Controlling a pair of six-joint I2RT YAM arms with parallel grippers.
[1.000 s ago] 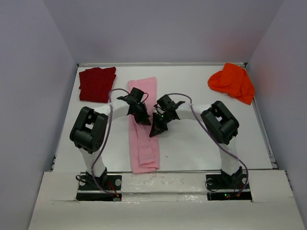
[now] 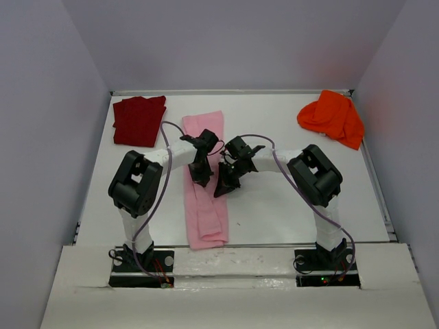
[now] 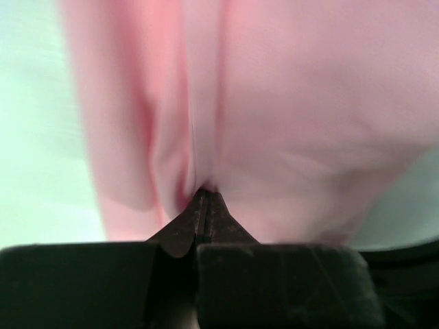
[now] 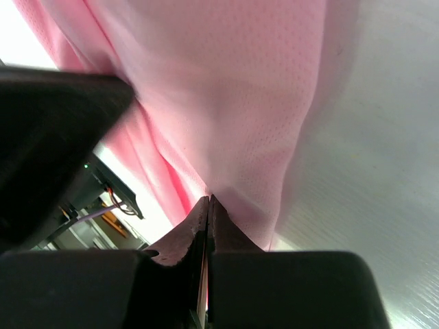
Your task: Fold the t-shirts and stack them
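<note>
A pink t-shirt (image 2: 206, 223) lies in a long folded strip down the middle of the table, its top end at the back. My left gripper (image 2: 202, 179) is down on its middle, shut; in the left wrist view its tips (image 3: 206, 195) press at a lengthwise fold, and whether cloth is between them is unclear. My right gripper (image 2: 218, 192) is shut at the strip's right side, its tips (image 4: 209, 202) against the pink fabric, nothing clearly between them.
A folded dark red shirt (image 2: 137, 123) lies at the back left and a rumpled orange shirt (image 2: 333, 120) at the back right. Bare white table (image 2: 288, 212) surrounds the pink strip on both sides.
My left arm has shifted slightly right and toward the front over the pink shirt. My right arm is essentially still.
</note>
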